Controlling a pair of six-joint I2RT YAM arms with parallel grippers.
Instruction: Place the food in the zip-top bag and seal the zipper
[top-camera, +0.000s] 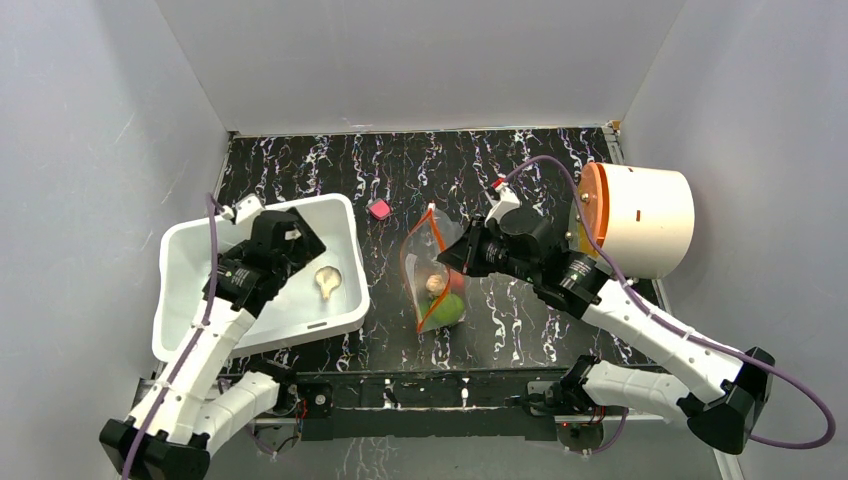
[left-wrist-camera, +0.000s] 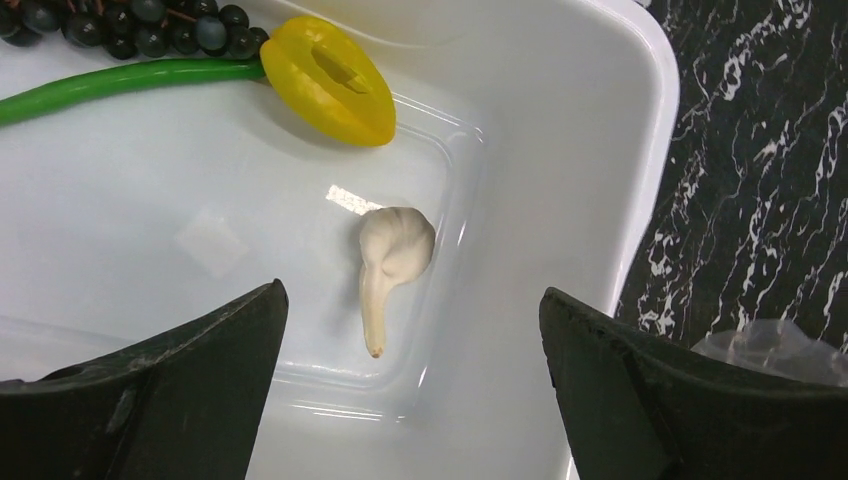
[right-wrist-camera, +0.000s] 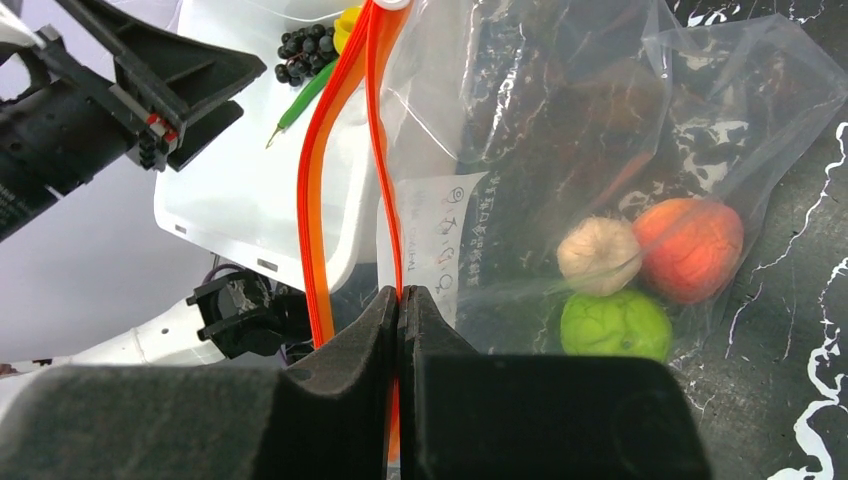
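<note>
My left gripper hangs open over the white tray (left-wrist-camera: 630, 150), a pale garlic-like piece (left-wrist-camera: 395, 245) lying between and beyond its fingers. The tray also holds a yellow pepper (left-wrist-camera: 330, 80), dark grapes (left-wrist-camera: 150, 30) and a green long vegetable (left-wrist-camera: 120, 82). My right gripper is shut on the orange zipper edge of the clear bag (right-wrist-camera: 520, 120). Inside the bag are an orange fruit (right-wrist-camera: 690, 250), a beige round item (right-wrist-camera: 598, 255) and a green round item (right-wrist-camera: 615, 325).
A pink block (top-camera: 379, 208) lies on the dark marble counter (top-camera: 500, 150) behind the bag. A large white cylinder (top-camera: 640, 220) with orange rim stands at the right. The back middle of the counter is clear.
</note>
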